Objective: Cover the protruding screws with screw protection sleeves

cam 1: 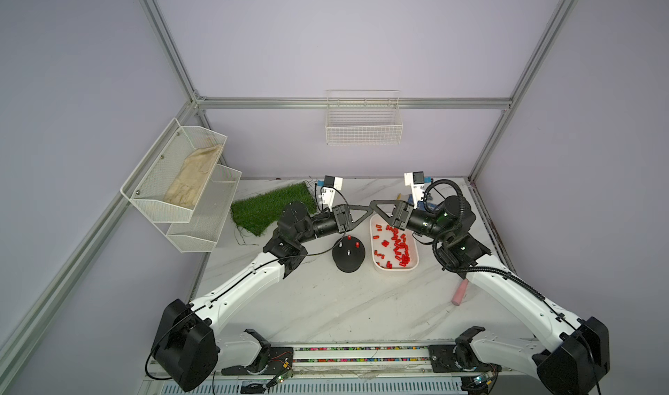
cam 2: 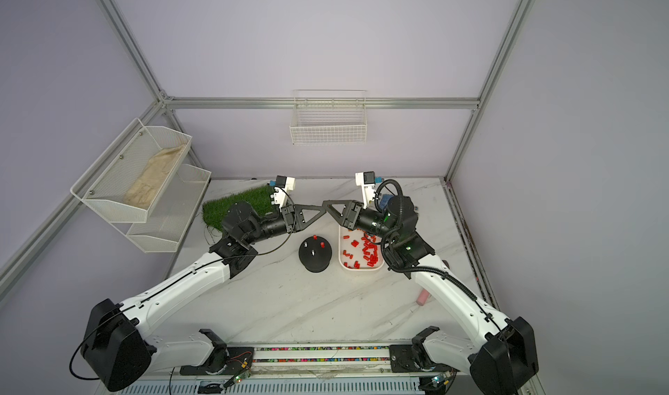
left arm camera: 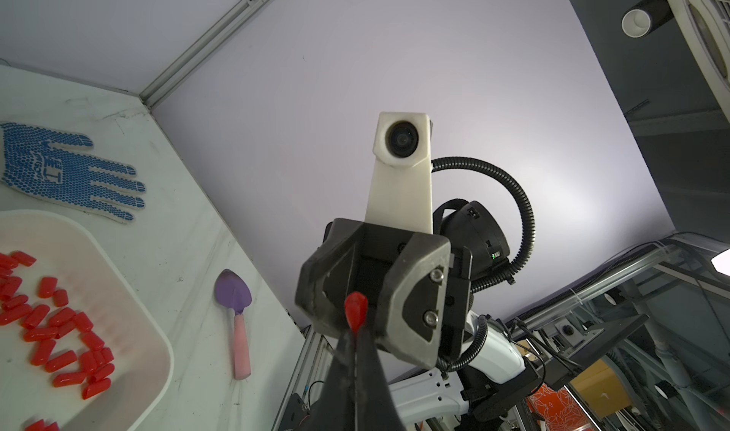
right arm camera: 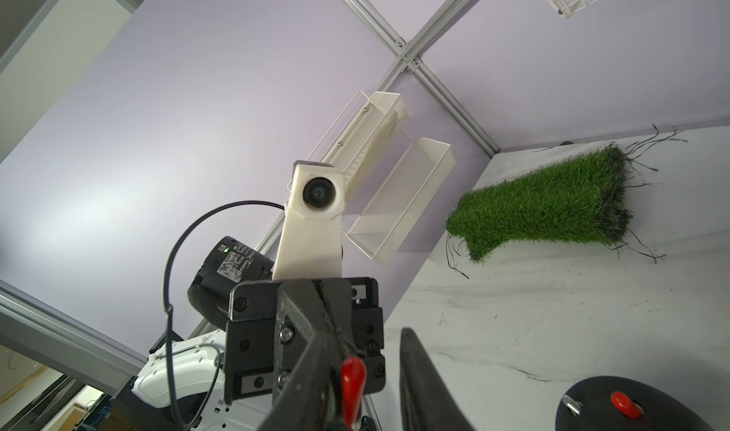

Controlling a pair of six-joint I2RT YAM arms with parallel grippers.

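My left gripper is shut, and a small red sleeve (left arm camera: 355, 309) stands out from its fingertips. Facing it, my right gripper is open, its fingers on either side of the same red sleeve (right arm camera: 352, 389), nearer to one finger. Both grippers meet tip to tip above the table, behind the black dome (cam 1: 348, 259). On the dome two red sleeves show, one of them a capped screw (cam 1: 357, 244). A bare metal screw (right arm camera: 572, 405) also sticks up there. Loose red sleeves (cam 1: 399, 250) lie in the white tray (cam 1: 416, 264).
Behind the left arm lies a green turf mat (cam 1: 268, 208). A blue glove (left arm camera: 68, 174) and a trowel (left arm camera: 237, 320) lie on the right of the table. Wire baskets (cam 1: 364, 124) hang on the walls. The table's front is clear.
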